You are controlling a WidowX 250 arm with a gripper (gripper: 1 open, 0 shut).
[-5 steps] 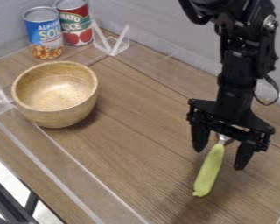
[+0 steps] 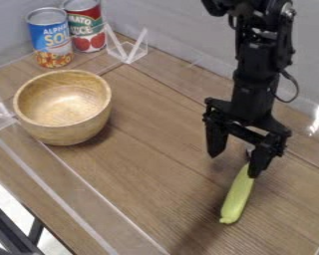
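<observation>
My black gripper [image 2: 238, 145] is over the right side of the wooden table, its two dark fingers pointing down and apart, just above the upper end of a long pale green object [image 2: 235, 199] lying on the table. Nothing shows held between the fingers; the green object's top end is partly hidden behind them.
A wooden bowl [image 2: 64, 114] sits at the left. At the back left stand a soup can [image 2: 52, 40] and a tomato can [image 2: 88, 30], with a clear plastic stand beside them. The middle of the table is clear, and the table's edge runs along the lower left.
My gripper has moved slightly up and left from over the green object, and its fingers look closer together. The green object lies where it was.
</observation>
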